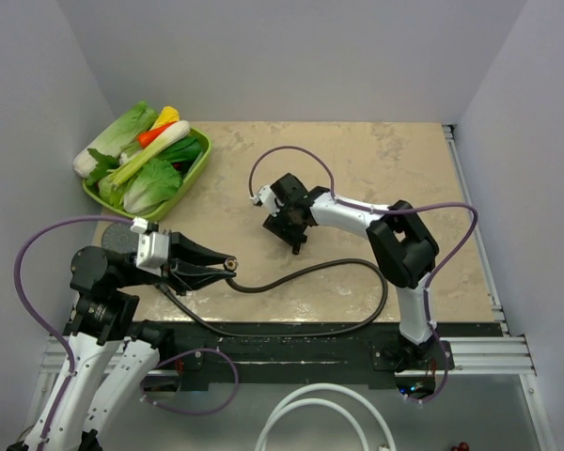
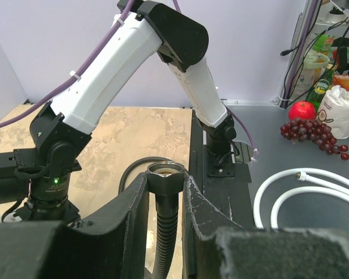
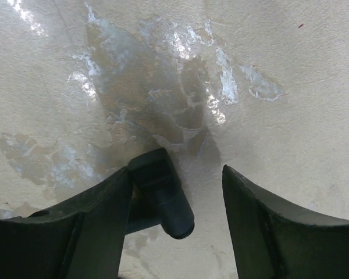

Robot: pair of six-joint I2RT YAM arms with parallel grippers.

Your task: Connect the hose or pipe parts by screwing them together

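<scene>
My left gripper [image 1: 227, 266] holds the dark ribbed hose [image 2: 165, 232] by its threaded brass-lined end fitting [image 2: 166, 183], upright between the fingers; the hose loops over the table [image 1: 376, 160] in the top view. My right gripper [image 1: 291, 240] points down at mid-table, its fingers apart around a small black angled fitting [image 3: 168, 203] lying on the surface. In the right wrist view, nothing is clamped between those fingers; the fitting's left part is partly behind the left finger.
A green basket of vegetables [image 1: 195, 164] stands at the back left. Coiled white hoses [image 1: 320, 391] lie below the table's front edge, with grapes [image 2: 311, 133] and a red apple [image 2: 302, 110] nearby. The table's back right is clear.
</scene>
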